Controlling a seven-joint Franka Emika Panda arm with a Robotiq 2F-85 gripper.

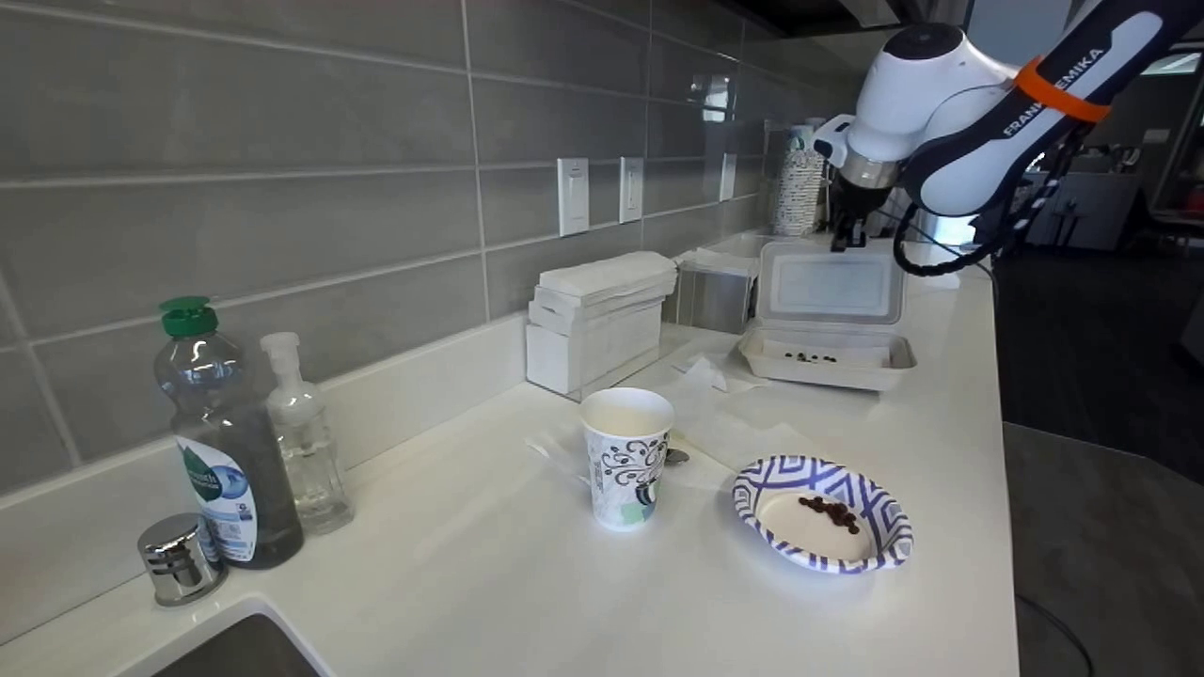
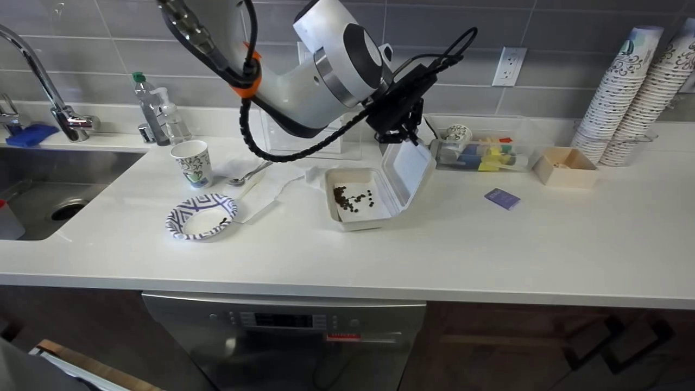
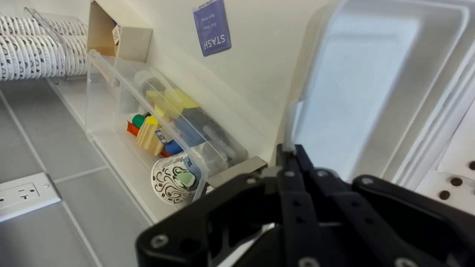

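Note:
A white takeout container sits on the counter with its lid raised and leaning back. Dark beans lie scattered inside the tray. My gripper is shut, its fingertips right at the edge of the translucent lid in the wrist view. Whether the thin rim is pinched or only touched I cannot tell. From exterior view 1, the gripper appears at the lid's upper edge.
Towards the sink stand a patterned bowl with a few beans, a paper cup and a spoon. A clear bin of odds and ends lies against the wall behind the lid. Counter room is free right of the container.

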